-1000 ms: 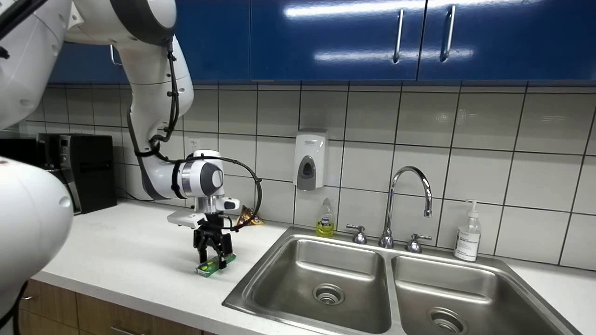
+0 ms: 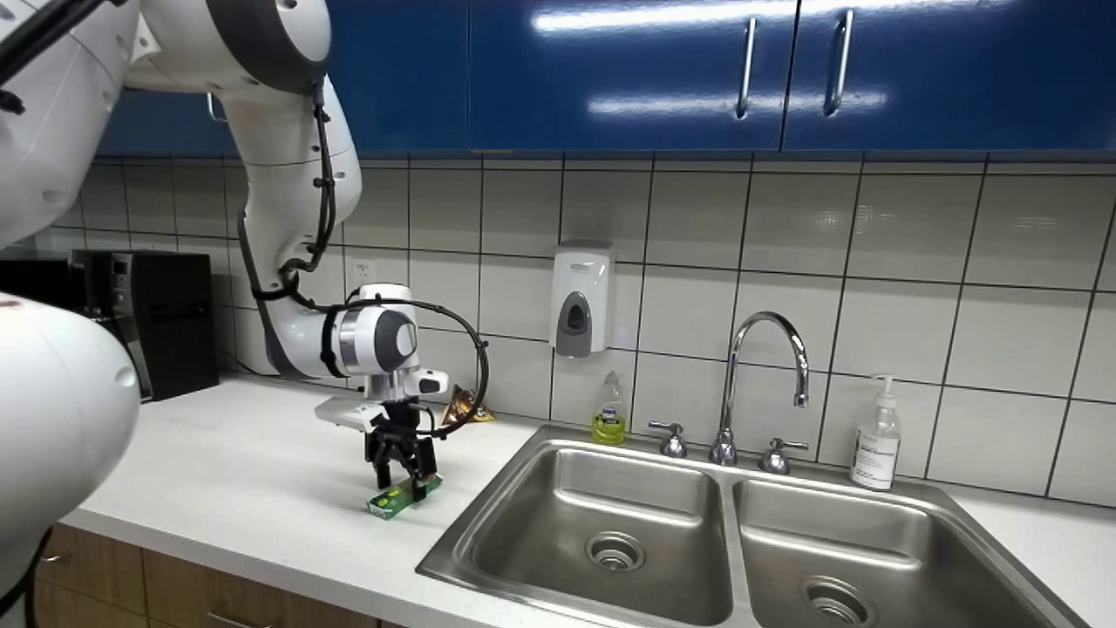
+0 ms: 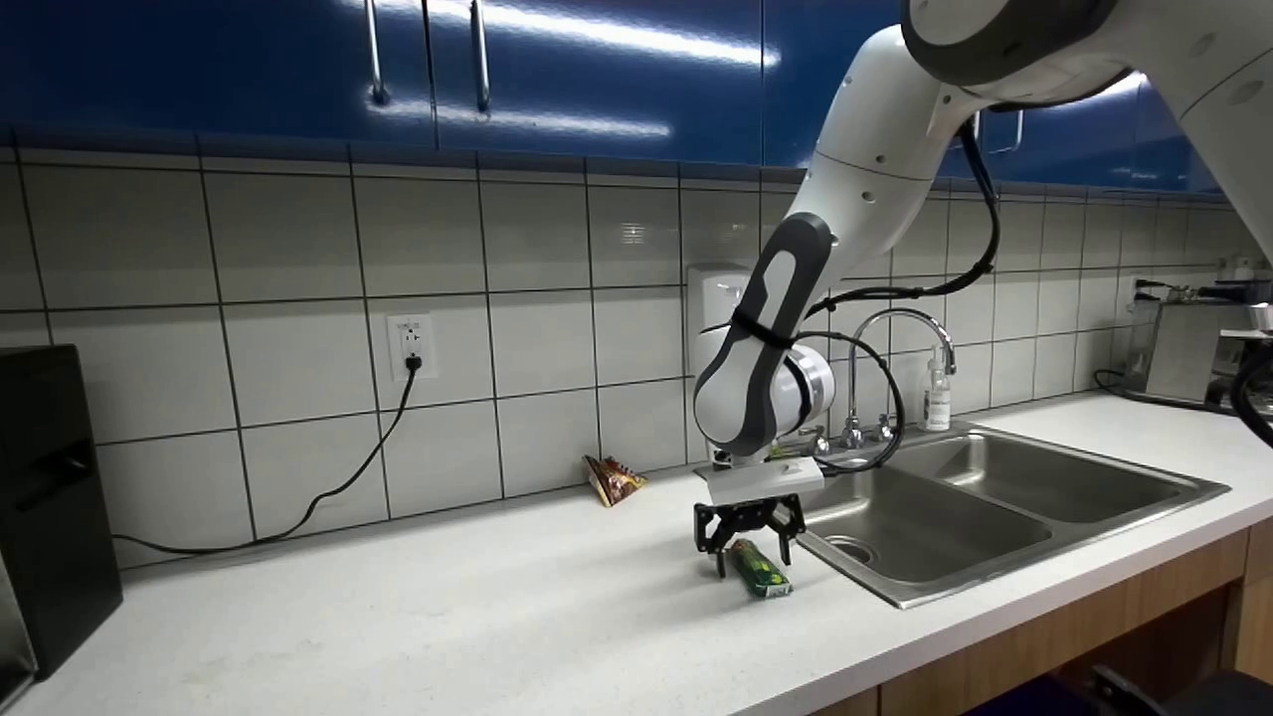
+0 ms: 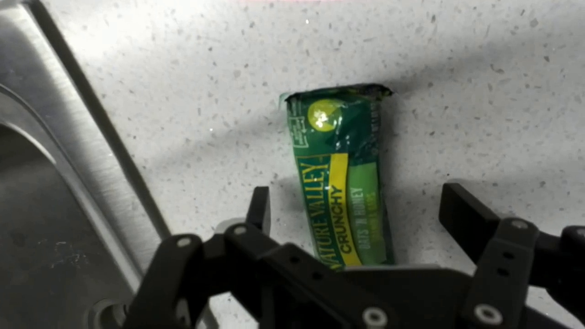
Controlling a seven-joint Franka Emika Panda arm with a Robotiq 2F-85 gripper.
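A green Nature Valley bar in its wrapper (image 4: 343,186) lies flat on the white counter, left of the sink in exterior view 1. Above it stands my gripper, open, with one finger on each side of the bar and a gap on both sides. The same bar (image 3: 760,571) shows under the gripper (image 3: 753,559) in exterior view 2. In exterior view 1 the gripper (image 2: 402,487) partly covers the bar (image 2: 392,499). The bar's near end is hidden behind the gripper body in the wrist view.
Close to the bar runs the rim of the steel double sink (image 2: 445,555). A brown snack packet (image 3: 614,479) rests near the tiled wall. Behind the sink are a yellow soap bottle (image 2: 609,410) and the faucet (image 2: 724,419). Much of the counter (image 3: 454,609) is bare.
My gripper sits almost where it was, shifted only very slightly. The bar has not moved.
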